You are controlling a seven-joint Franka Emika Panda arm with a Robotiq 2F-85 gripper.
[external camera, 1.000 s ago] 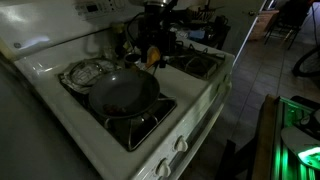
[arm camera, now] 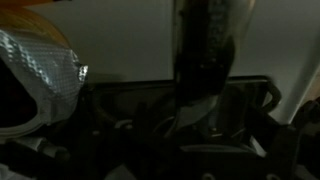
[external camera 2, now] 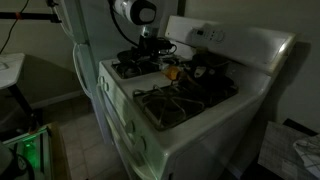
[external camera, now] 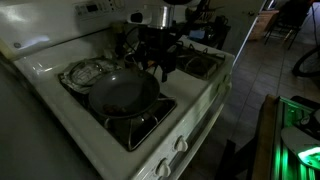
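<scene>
My gripper (external camera: 153, 62) is low over the back middle of the white stove, behind the dark pan. Its fingers stand open and the fingers look spread. A small orange thing (external camera 2: 172, 73) lies close to the gripper on the stove in the second exterior view; the arm mostly covers it in the first. The round pan (external camera: 124, 92) rests on the near burner, with small reddish bits inside. Through the wrist camera, a dark, blurred upright shape (arm camera: 205, 60) fills the middle; what it is cannot be told.
Crumpled foil (external camera: 85, 72) lies at the stove's back, beside the pan; shiny foil (arm camera: 50, 70) also shows at left in the wrist view. Another burner grate (external camera: 200, 63) is at the far end. Knobs (external camera: 181, 144) line the front edge.
The gripper has come down toward the stove behind the pan. The orange thing, plain to see in the first exterior view about a second ago, is now mostly hidden there by it. The pan has stayed put.
</scene>
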